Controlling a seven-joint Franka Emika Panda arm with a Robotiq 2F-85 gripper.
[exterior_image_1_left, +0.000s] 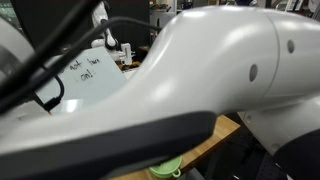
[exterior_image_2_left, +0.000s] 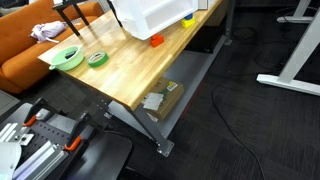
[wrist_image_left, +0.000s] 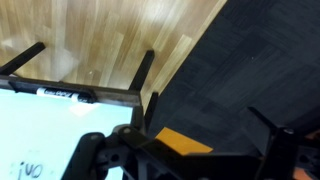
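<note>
My gripper shows at the bottom of the wrist view, its dark fingers spread wide with nothing seen between them. Left of it lies a whiteboard with handwriting, and a capped marker lies along its dark upper edge. In exterior view 1 the white arm fills much of the picture and hides the gripper. A green bowl and a roll of green tape rest on the wooden table in exterior view 2.
A white bin stands on the table, with a red-orange object in front and a yellow one to its right. Under the table a cardboard box sits on a shelf. Dark open floor lies to the right.
</note>
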